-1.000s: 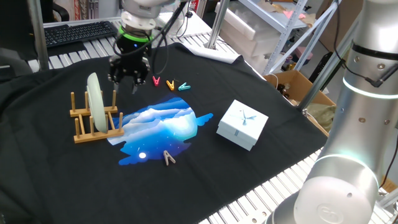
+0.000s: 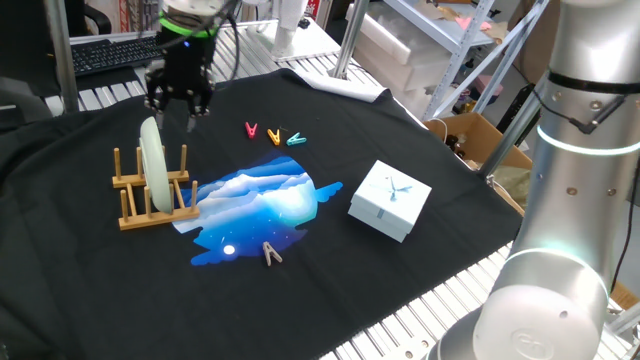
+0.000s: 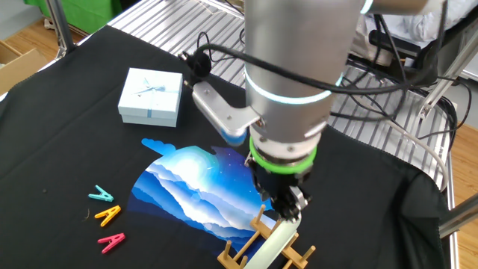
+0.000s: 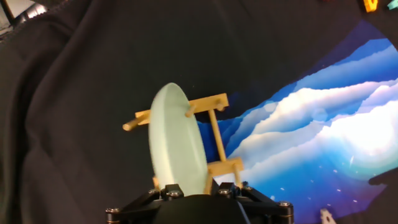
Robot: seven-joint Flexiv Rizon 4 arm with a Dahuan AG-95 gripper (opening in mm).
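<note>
A pale green plate (image 2: 156, 165) stands on edge in a wooden dish rack (image 2: 160, 219) at the left of the black cloth. My gripper (image 2: 177, 122) hangs above and behind the rack in exterior view 1, its two fingertips apart and nothing visible between them. Seen from the wrist, the plate (image 4: 176, 137) stands upright just beyond the gripper, and the near end of the rack (image 4: 217, 134) is partly covered. In exterior view 2 the plate (image 3: 275, 245) is cut off by the lower edge, with the gripper (image 3: 290, 213) over its top end.
A blue printed mat (image 2: 255, 210) lies right of the rack, with a grey clip (image 2: 271, 254) on its edge. A light blue box (image 2: 390, 200) stands farther right. Red (image 2: 251, 130), yellow (image 2: 274, 137) and teal (image 2: 296, 139) clips lie behind the mat. The front cloth is clear.
In exterior view 1 my gripper has moved left and slightly up, nearer the plate's side of the table. The plate, rack, box and clips have stayed put.
</note>
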